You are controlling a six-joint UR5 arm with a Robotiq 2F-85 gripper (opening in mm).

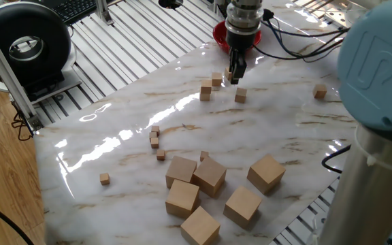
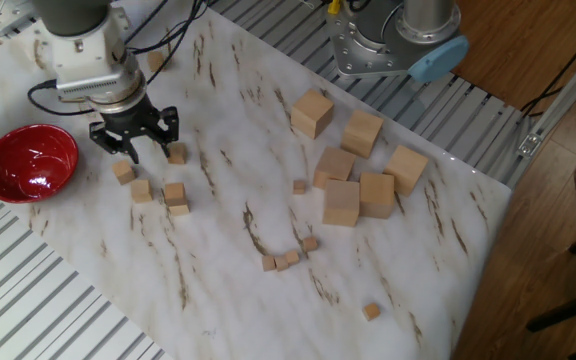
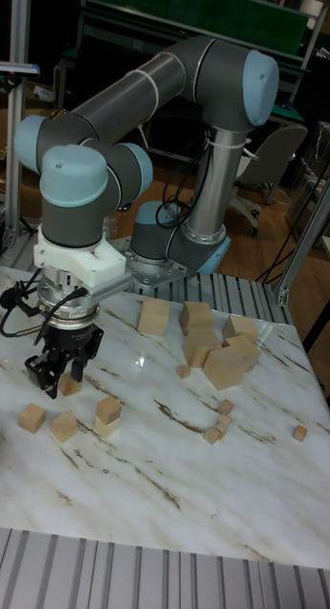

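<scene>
My gripper (image 2: 152,151) hangs low over the marble table with its black fingers spread apart; nothing shows between them. In the second exterior view, one small wooden cube (image 2: 177,154) lies close beside one finger, and another cube (image 2: 123,172) sits just off the other finger. Nearby are a single cube (image 2: 141,190) and a two-high stack (image 2: 175,194). Exterior view 1 shows my gripper partly covering one cube behind its fingertips. A red bowl (image 2: 30,164) stands to the left of the gripper in the second view, empty as far as visible.
Several large wooden blocks (image 1: 209,175) cluster on the opposite part of the table. Tiny cubes (image 1: 154,142) form a short row, with a lone one (image 1: 104,179) apart. Another cube (image 1: 320,91) lies near the arm. Bare marble separates the groups.
</scene>
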